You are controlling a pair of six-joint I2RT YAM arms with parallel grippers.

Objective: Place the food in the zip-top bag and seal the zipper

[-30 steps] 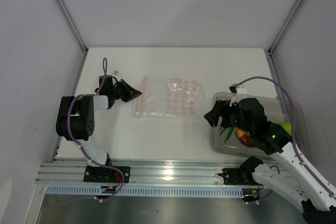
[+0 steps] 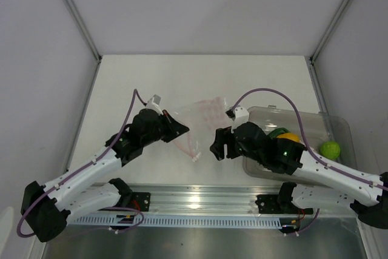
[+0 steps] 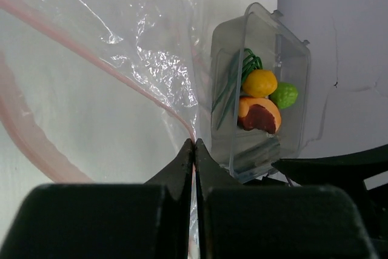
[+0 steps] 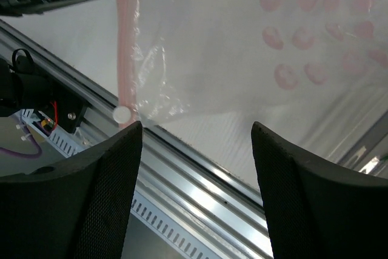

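Observation:
The clear zip top bag, with pink dots and a pink zipper edge, is slanted over the table. My left gripper is shut on its zipper edge; in the left wrist view the pink strip runs into the closed fingertips. My right gripper stands open near the bag's front corner, nothing between its fingers. Play food lies in the clear bin: a yellow piece, a green lumpy piece, an orange and dark red piece and green stalks.
The right arm crosses over the bin and partly covers the food in the top view. White table is clear behind and to the left of the bag. A metal rail runs along the front edge.
My left gripper has moved right and forward, and the bag's zipper edge has swung with it, slanting the bag. The right gripper has moved left from the bin towards the bag.

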